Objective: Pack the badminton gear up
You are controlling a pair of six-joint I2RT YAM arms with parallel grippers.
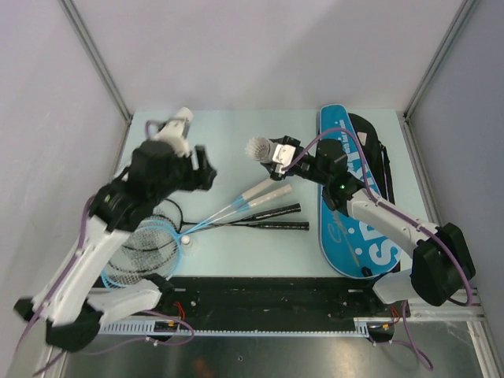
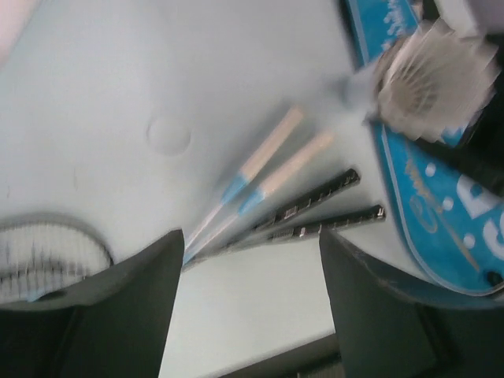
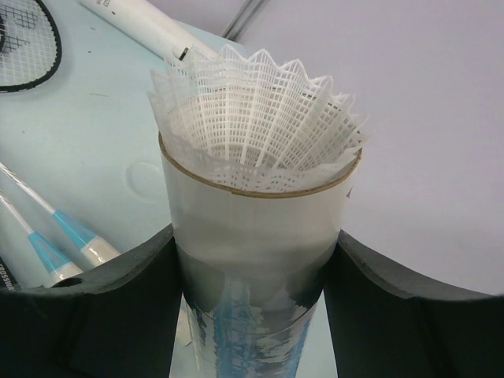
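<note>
My right gripper is shut on an upright tube with nested white shuttlecocks at its open mouth. The left gripper, motion-blurred, stands open and empty to the left of the tube; its wrist view is blurred. Badminton rackets lie on the table, their grips pointing right and strung heads at the lower left. A blue racket bag with a black one behind it lies at the right.
A white tube lies at the back left, partly behind the left arm in the top view. The table is clear around the middle back. Walls bound both sides.
</note>
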